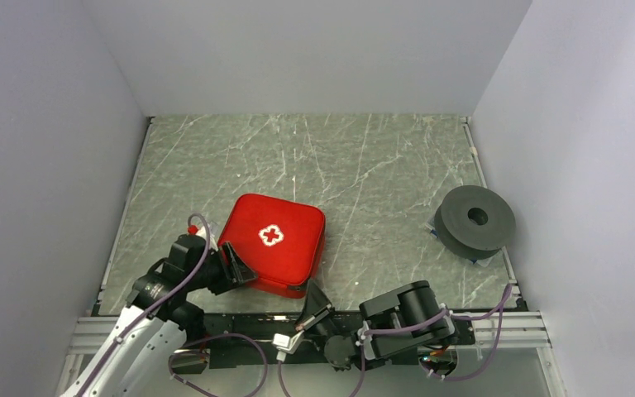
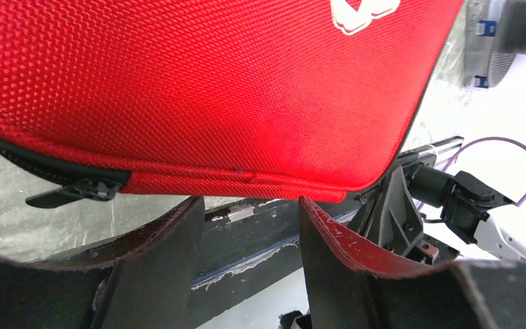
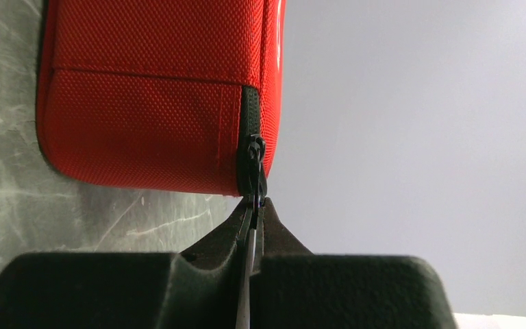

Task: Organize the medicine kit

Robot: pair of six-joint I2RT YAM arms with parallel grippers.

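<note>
A closed red medicine kit (image 1: 270, 237) with a white-edged cross on its lid lies at the front of the table, slightly turned. My left gripper (image 1: 243, 269) is at its front left corner, part open, with nothing held between the fingers; in the left wrist view the kit's edge lies just beyond the fingertips (image 2: 192, 212). A black zipper pull (image 2: 75, 193) hangs at that edge, left of the gripper. In the right wrist view my right gripper is shut at the kit's corner, its tips pinching another black zipper pull (image 3: 255, 161).
A dark grey spool (image 1: 475, 222) stands at the right side of the table (image 1: 380, 190). Behind the kit and between kit and spool the surface is clear. Grey walls close in the left, back and right.
</note>
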